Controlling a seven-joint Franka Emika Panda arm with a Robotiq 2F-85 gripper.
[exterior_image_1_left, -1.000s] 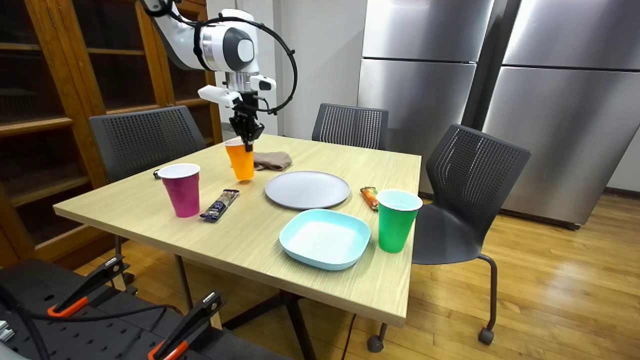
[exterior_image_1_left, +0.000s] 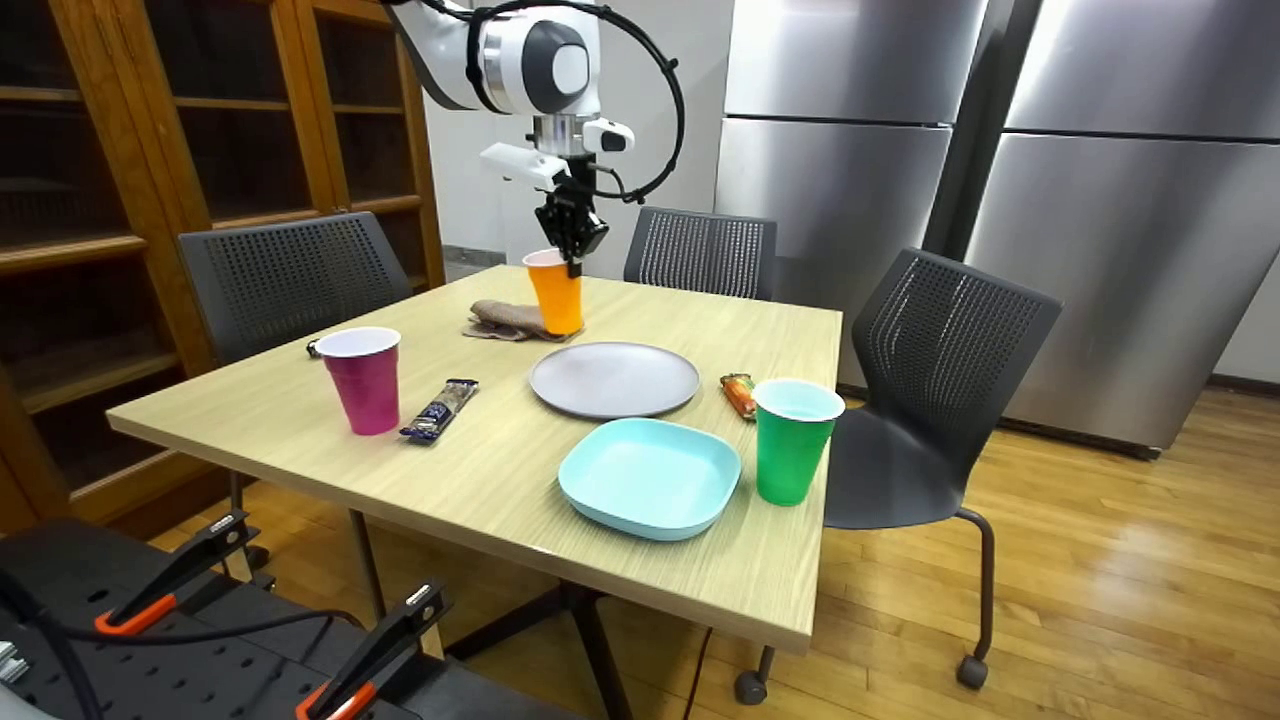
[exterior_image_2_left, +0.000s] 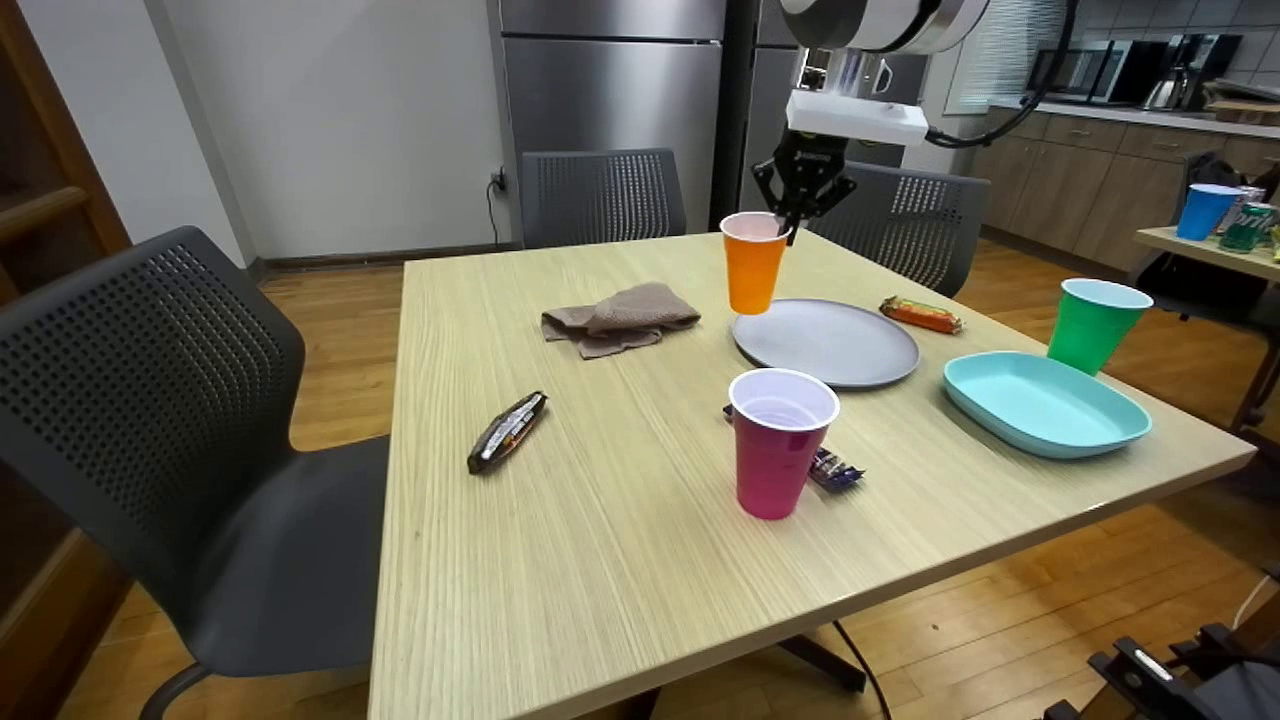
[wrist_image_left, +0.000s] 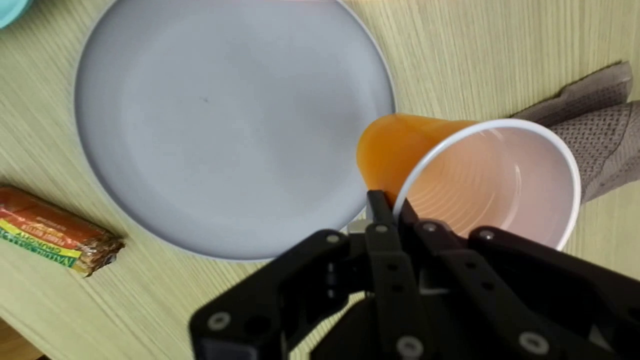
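My gripper is shut on the near rim and wall of an orange cup (exterior_image_1_left: 554, 296), one finger inside it and one outside. The cup (exterior_image_2_left: 752, 266) hangs upright or nearly so, its white inside (wrist_image_left: 510, 180) empty in the wrist view. It appears raised above the table, between the grey plate (exterior_image_1_left: 614, 380) and the folded brown cloth (exterior_image_2_left: 626, 317). From the wrist, the cup's base overlaps the plate's (wrist_image_left: 240, 132) edge, while the cloth (wrist_image_left: 603, 132) shows beyond its mouth.
A magenta cup (exterior_image_1_left: 366, 384) stands near a dark wrapped bar (exterior_image_1_left: 440, 410). The turquoise tray (exterior_image_1_left: 650, 478), a green cup (exterior_image_1_left: 792, 444) and an orange-wrapped bar (exterior_image_2_left: 921, 316) occupy the other side. Another dark bar (exterior_image_2_left: 506, 432) lies apart. Chairs surround the table.
The arm has carried the orange cup rightward and somewhat higher in exterior view 1, from left of the cloth to in front of it. The other items stay where they were.
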